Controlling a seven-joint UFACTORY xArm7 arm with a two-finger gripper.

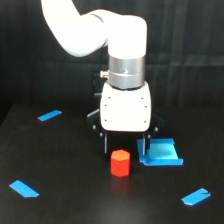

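A red block (120, 163) sits on the dark table in front of the arm, its top face lighter than its front side. My gripper (125, 146) hangs fingers-down just above and behind it in this view. Its two dark fingers (146, 143) are spread wide, with nothing seen held between them. How far the fingertips are from the table or the block in depth cannot be told.
A blue square tray or sheet (162, 158) lies to the block's right, its left edge near my right-hand finger. Blue tape strips mark the table: one at back left (50, 115), one at front left (24, 189), one at front right (196, 197). The left side is otherwise clear.
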